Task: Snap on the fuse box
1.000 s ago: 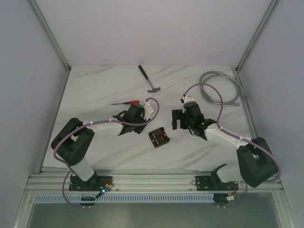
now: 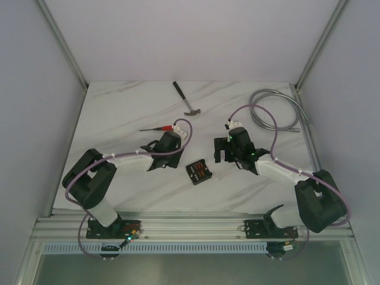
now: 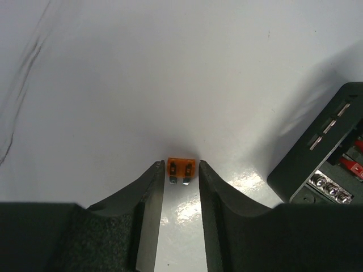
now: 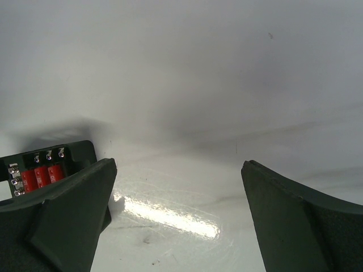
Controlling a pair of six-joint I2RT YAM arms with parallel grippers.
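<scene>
A small orange fuse (image 3: pixel 181 166) with dark pins lies on the white surface, between the fingertips of my left gripper, which is part open around it. The black fuse box (image 2: pixel 198 171) with red fuses lies between the two arms; in the left wrist view its edge is at the right, in the right wrist view at the lower left. My right gripper hangs open right of the box, with nothing between its fingers.
A red-handled screwdriver (image 2: pixel 162 128), a hammer (image 2: pixel 187 100) and a coiled grey hose (image 2: pixel 274 92) lie farther back. The right side near the box is clear table.
My left arm's end has turned and shifted slightly beside the box. The right arm and the fuse box look unchanged.
</scene>
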